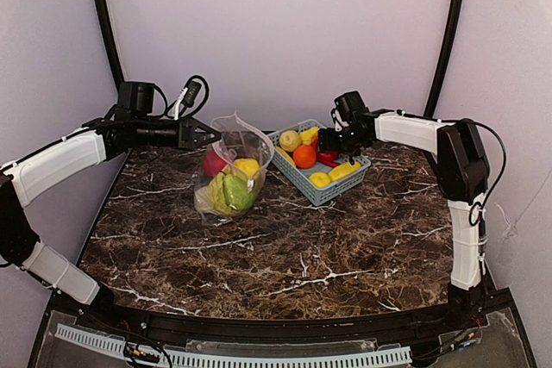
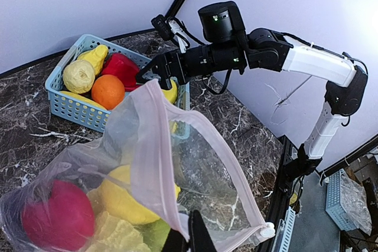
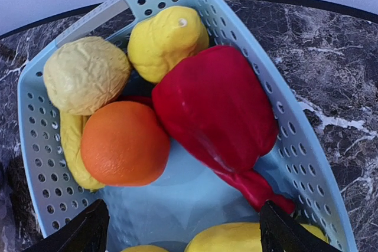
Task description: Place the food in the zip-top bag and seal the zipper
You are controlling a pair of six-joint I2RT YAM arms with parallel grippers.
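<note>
The clear zip top bag (image 1: 207, 196) stands on the table holding red, yellow and green food. My left gripper (image 1: 207, 135) is shut at the bag's rim (image 2: 153, 146), holding its upper edge upright as far as shows. The blue basket (image 1: 315, 194) holds an orange (image 3: 124, 143), red pepper (image 3: 215, 101), yellow pepper (image 3: 168, 42), pale round food (image 3: 85, 75) and several other yellow pieces (image 3: 227, 240). My right gripper is open above the basket, over its contents, nothing between its fingers.
The dark marble table (image 1: 319, 256) is clear in front of the bag and basket. Pale walls bound the back and sides.
</note>
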